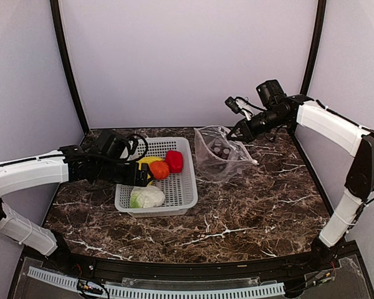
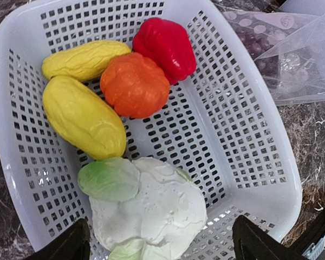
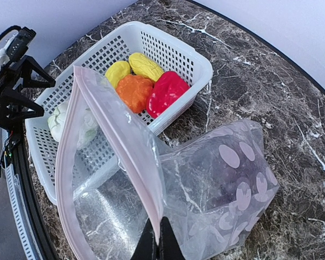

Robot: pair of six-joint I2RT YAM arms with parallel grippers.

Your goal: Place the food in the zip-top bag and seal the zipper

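Observation:
A clear zip top bag (image 1: 221, 156) stands upright with its mouth open, a patterned part showing in its lower section. My right gripper is shut on the bag's rim, which runs down between its fingertips. Left of the bag, a white basket (image 1: 186, 202) holds a white-green cabbage (image 2: 146, 206), an orange pumpkin (image 2: 134, 85), a red pepper (image 2: 165, 49) and two yellow pieces of food (image 2: 84, 116). My left gripper is open over the basket, its fingers spread on either side of the cabbage in the wrist view, nothing held.
The dark marbled table (image 1: 249, 212) is free in front of the bag and to its right. The basket's right wall stands close to the bag, with a narrow gap. Pale walls (image 1: 187, 62) close off the back and sides.

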